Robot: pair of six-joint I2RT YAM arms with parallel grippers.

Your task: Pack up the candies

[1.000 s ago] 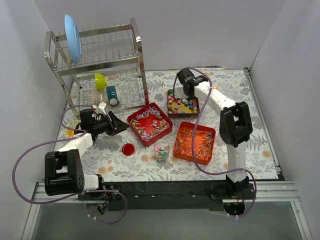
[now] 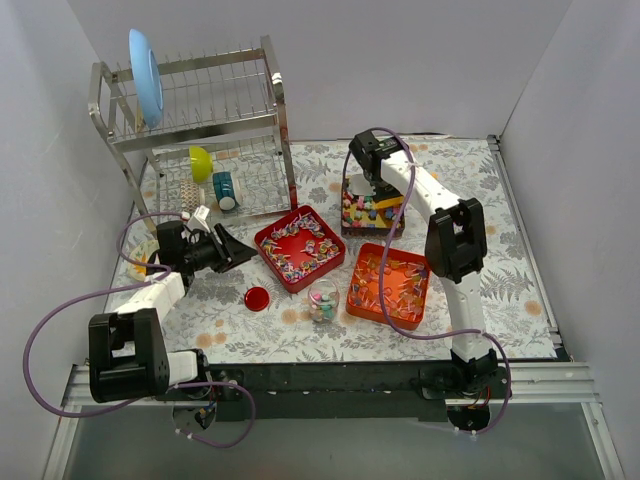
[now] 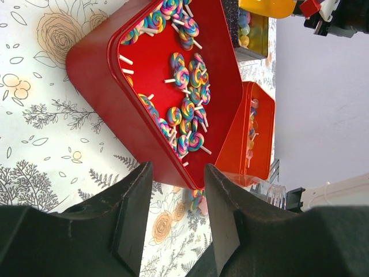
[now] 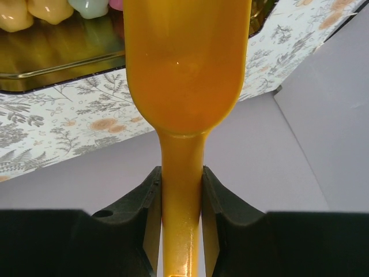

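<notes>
My right gripper is shut on the handle of an orange scoop (image 4: 184,75), whose head is over a candy box (image 2: 350,225) of colourful round candies at the back right. My left gripper stands open beside a red tray (image 3: 104,86) of swirl lollipops. An orange tray (image 2: 365,310) with candies lies front right of that. A clear jar (image 2: 323,300) with candies stands between the trays, and a small red lid (image 2: 256,299) lies left of it.
A metal dish rack (image 2: 195,125) with a blue plate (image 2: 145,75), a yellow bowl and a teal cup fills the back left. The table's right side is otherwise clear.
The left arm has shifted slightly.
</notes>
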